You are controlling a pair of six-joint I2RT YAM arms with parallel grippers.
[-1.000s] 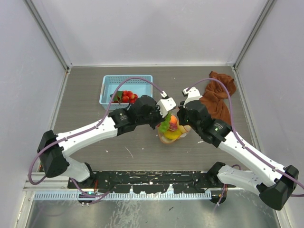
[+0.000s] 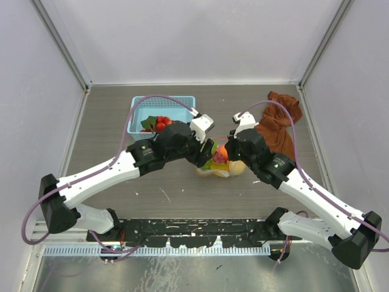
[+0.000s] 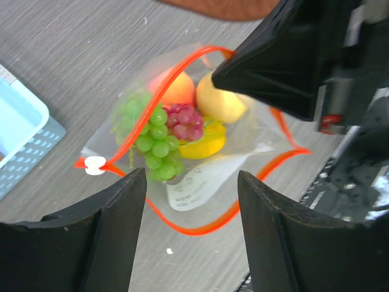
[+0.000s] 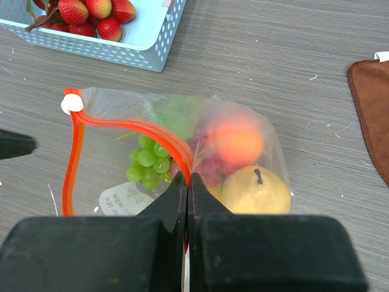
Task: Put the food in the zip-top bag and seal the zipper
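The clear zip bag [image 3: 206, 182] has an orange zipper strip and a white slider [image 3: 95, 164] at one end; its mouth gapes. Inside lie green grapes [image 3: 159, 140], red grapes [image 3: 185, 121], a yellow fruit [image 3: 205, 141], an orange [image 4: 236, 141] and a pale pear [image 4: 255, 192]. My right gripper is shut on the bag's orange-edged rim, holding it up. Just outside the mouth, my left gripper stands open, the bag seen beyond its fingers [image 3: 121, 222] and nothing between them. In the top view the arms partly cover the bag.
A light blue basket [image 2: 135, 121] with strawberries [image 2: 161, 123] stands at the back left. A brown cloth [image 2: 279, 121] lies at the back right. Bare table surrounds the bag, though both arms crowd close above it.
The left gripper was among the grapes at the bag's mouth a second ago; it has since drawn back to the left. The bag's food now sits deeper. The right arm stays still.
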